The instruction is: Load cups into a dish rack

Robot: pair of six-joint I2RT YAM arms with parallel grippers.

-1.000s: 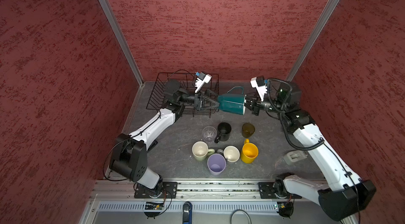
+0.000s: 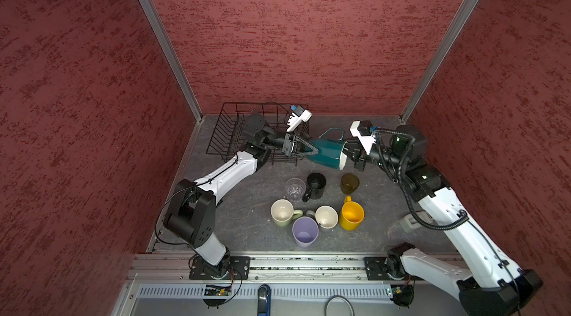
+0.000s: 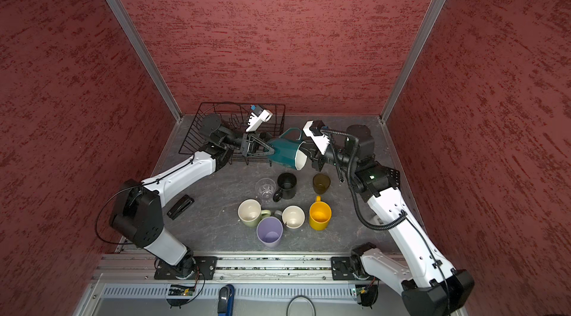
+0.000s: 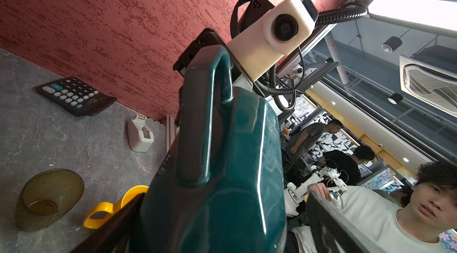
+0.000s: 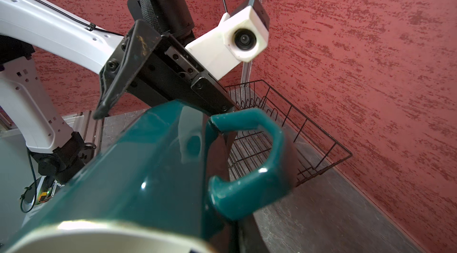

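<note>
A teal mug [image 2: 327, 153] hangs on its side in mid-air, handle up at the back and its white mouth toward the right arm. My right gripper [image 2: 346, 153] is shut on the mug at its mouth end; the mug hides most of its fingers in the right wrist view. Open, my left gripper [image 2: 308, 146] has its fingers [image 4: 328, 219] on either side of the mug's base end; contact cannot be judged. The black wire dish rack [image 2: 229, 128] stands behind the left arm. On the table are purple [image 2: 305, 231], yellow [image 2: 351, 215], black [image 2: 316, 185] and pale green [image 2: 282, 212] mugs.
A white cup [image 2: 326, 217], a clear glass [image 2: 295, 190] and an amber glass [image 2: 349, 183] share the front middle. A calculator [image 4: 76, 95] and a small white device [image 4: 140, 134] lie to the right. A small black object lies on the table left of the cups.
Over the last second my left gripper has moved right, bringing its fingers further around the mug's base. The mug has tilted, its mouth end lower and slightly nearer the front.
</note>
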